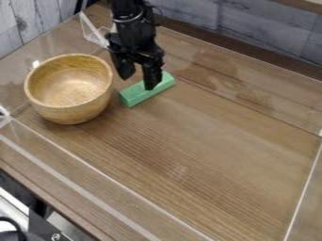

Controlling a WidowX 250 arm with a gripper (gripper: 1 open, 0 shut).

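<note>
My black gripper [136,68] hangs open near the top centre, above a green rectangular block [147,88] lying diagonally on the wooden table. Nothing shows between its fingers, and the block's left end is near the gripper's lower tips. A large tan bowl [68,66] sits to the left of the block.
The wooden table [214,160] is clear to the right and in front. A whitish object at the top left, behind the arm, is too small to make out. The table's edge runs along the left side.
</note>
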